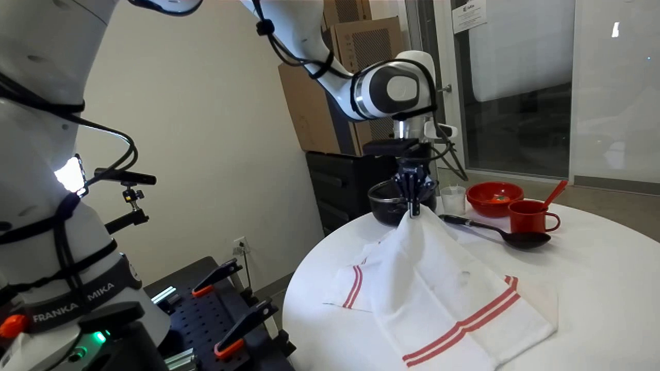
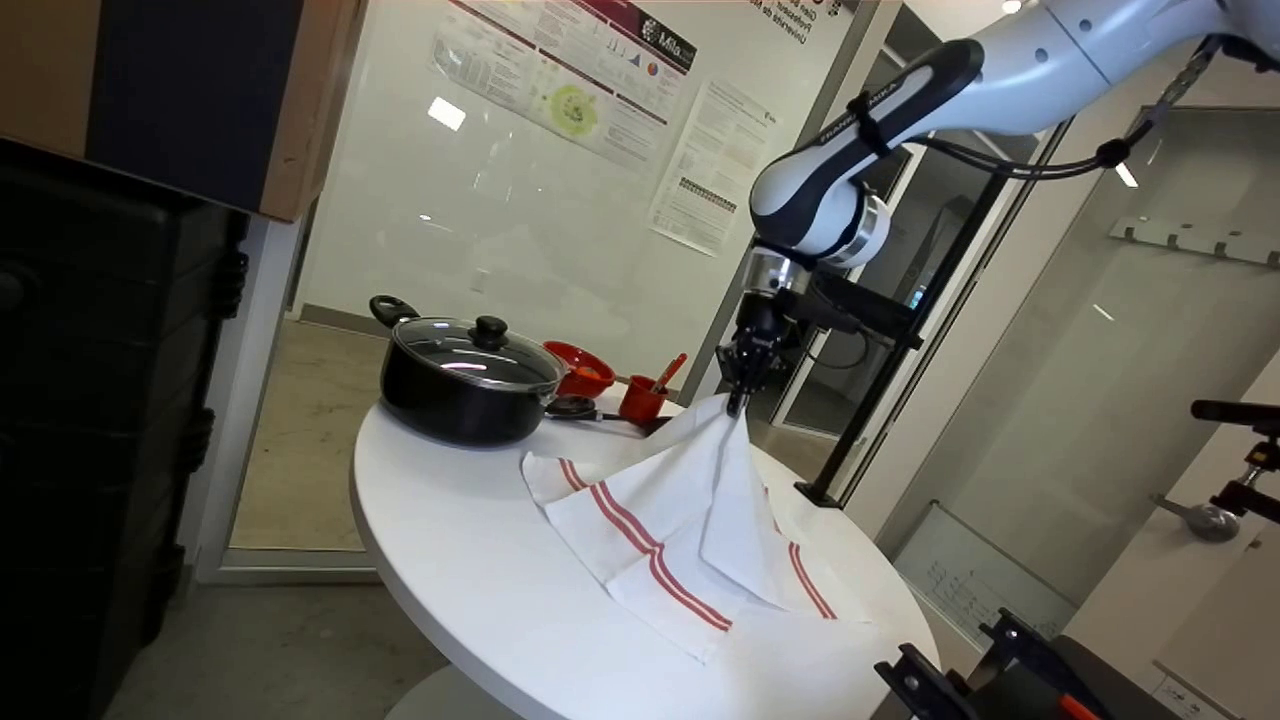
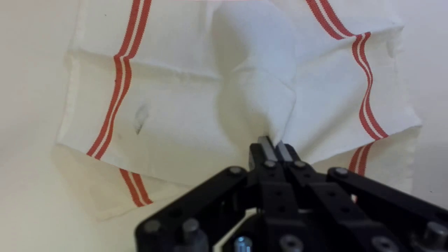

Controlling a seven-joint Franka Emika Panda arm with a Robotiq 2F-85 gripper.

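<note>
A white towel with red double stripes [image 1: 433, 290] rises to a peak above the round table, its lower parts still draped over the tabletop. My gripper [image 1: 414, 210] is shut on the cloth at that peak. In the wrist view, a fold of the towel [image 3: 260, 96] runs up into the fingertips [image 3: 267, 147], which are close together. From the other side, the second exterior view shows the towel [image 2: 672, 516] hanging in folds below the gripper [image 2: 735, 404], with its striped ends spread on the table.
Behind the towel stand a black pot with a glass lid [image 2: 462, 390], a clear cup [image 1: 453, 200], a red bowl [image 1: 493, 198] and a red mug [image 1: 527, 216] holding a red utensil. A black ladle [image 1: 526, 240] lies before the mug. The white table [image 2: 468, 528] is bare along its near edge.
</note>
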